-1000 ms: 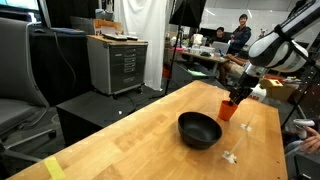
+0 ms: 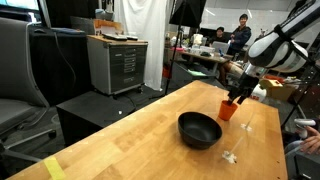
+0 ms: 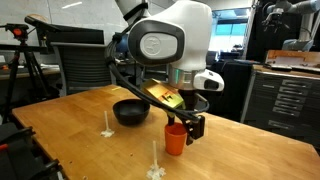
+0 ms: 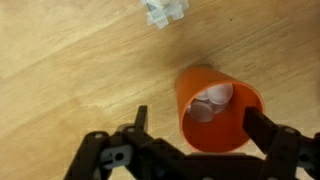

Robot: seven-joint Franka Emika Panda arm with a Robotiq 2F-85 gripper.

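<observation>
An orange cup (image 3: 175, 141) stands upright on the wooden table, with several pale round pieces (image 4: 203, 111) inside it in the wrist view. My gripper is open and pointed down over the cup. One finger (image 4: 140, 117) shows on the left of the cup's rim and the other at the right of it. In exterior view 2 the fingertips are close to the cup's top; whether they touch it I cannot tell. A black bowl (image 2: 199, 130) sits on the table a short way from the cup.
Two small white stand-like pieces (image 3: 155, 164) rest on the table, one near the cup and one beyond the bowl. A wide stretch of bare tabletop (image 2: 110, 152) lies on the bowl's far side from the arm. A grey drawer cabinet (image 2: 117, 66) is behind the table.
</observation>
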